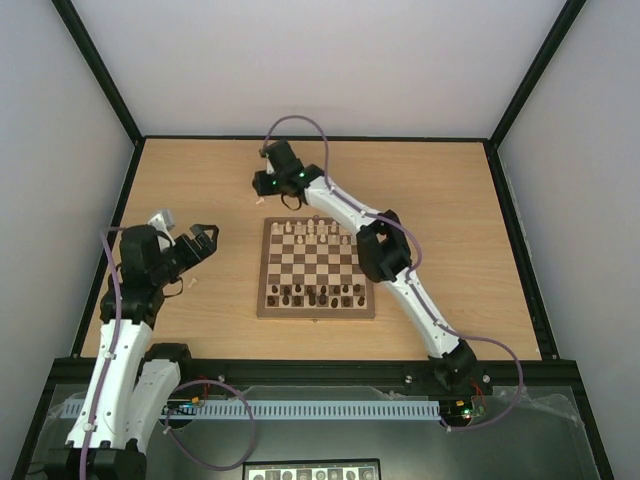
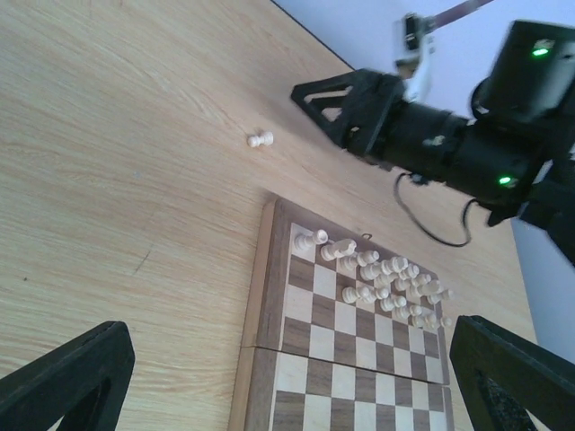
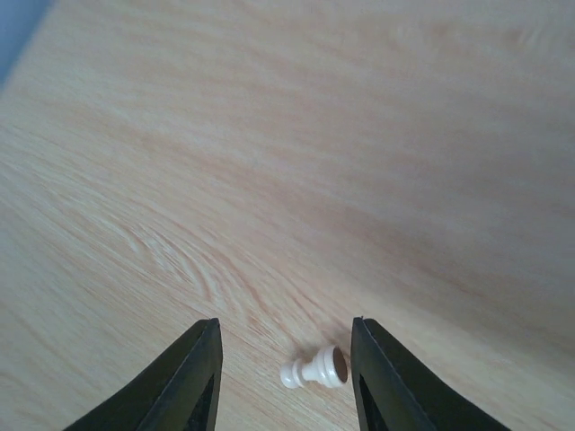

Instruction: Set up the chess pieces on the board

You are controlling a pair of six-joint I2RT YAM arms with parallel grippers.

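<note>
The chessboard (image 1: 315, 268) lies mid-table, with white pieces (image 1: 308, 232) in the far rows and dark pieces (image 1: 315, 296) in the near rows. One white pawn is on its side on the bare wood; in the left wrist view this pawn (image 2: 260, 139) is beyond the board's far corner. My right gripper hovers near it, fingers apart and nothing gripped; the pawn shows between the fingertips, towards the right one. Left of the board, my left gripper is open and empty above the table.
Another small pale piece (image 1: 193, 281) lies on the table left of the board. A tray of pieces (image 1: 313, 471) sits below the table's front edge. The right forearm (image 1: 345, 205) reaches over the board's far right corner. Free wood lies right of the board.
</note>
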